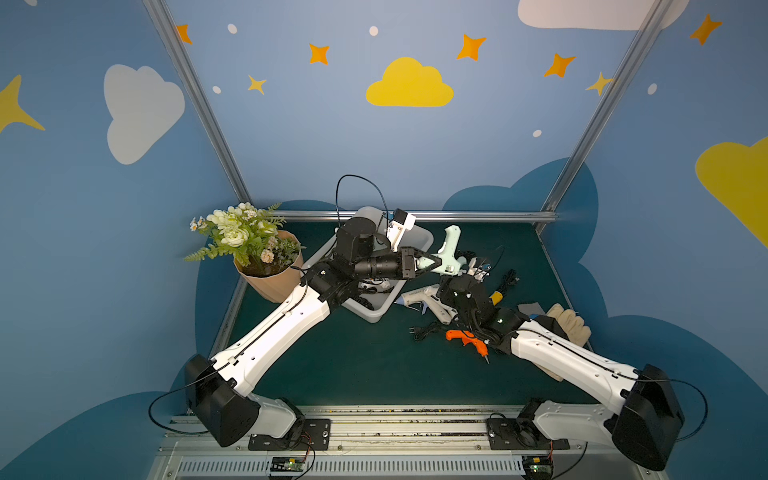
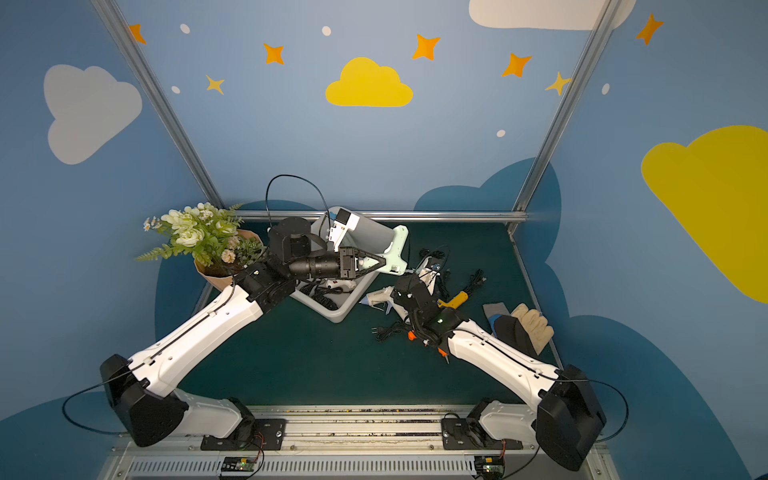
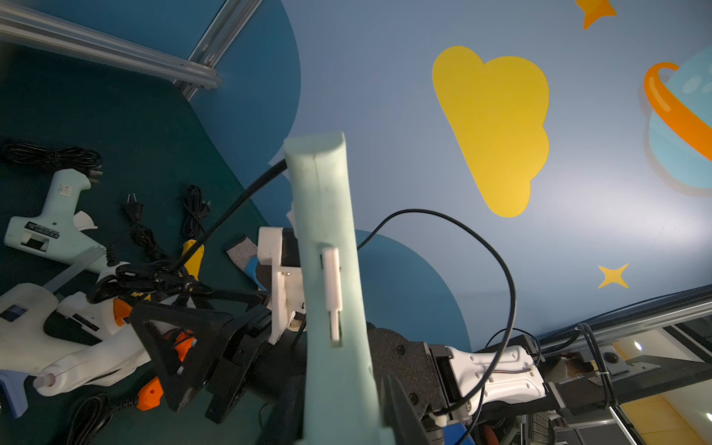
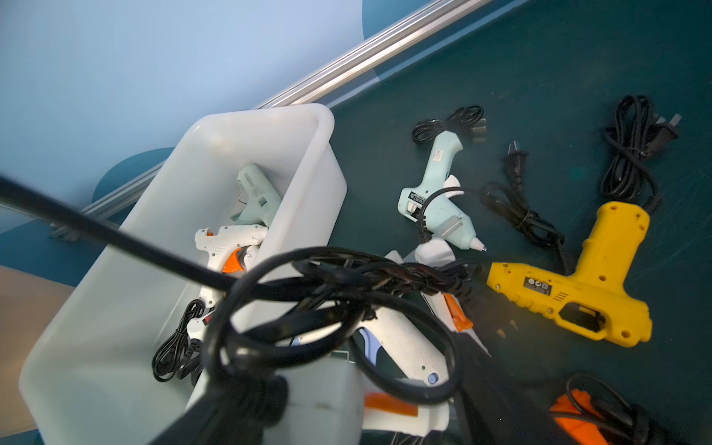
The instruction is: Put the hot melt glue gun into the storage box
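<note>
A mint-green glue gun [image 1: 449, 249] is held up near the storage box's right rim, my left gripper [image 2: 369, 264] shut on it. In the left wrist view its handle [image 3: 330, 244] stands upright between the fingers, and its black cord hangs toward a tied coil [image 3: 144, 280]. My right gripper is part open below and right of that gun, with the cord coil [image 4: 333, 270] in front of its spread fingers [image 4: 485, 400]; a firm hold on the coil does not show. The pale storage box [image 4: 315, 178] contains several glue guns.
On the table right of the box lie another mint gun [image 4: 437, 193], a yellow gun [image 4: 593, 282], white guns and an orange gun [image 1: 468, 340]. A flower pot [image 1: 276, 276] stands left of the box, gloves [image 1: 569, 324] far right. The front table is clear.
</note>
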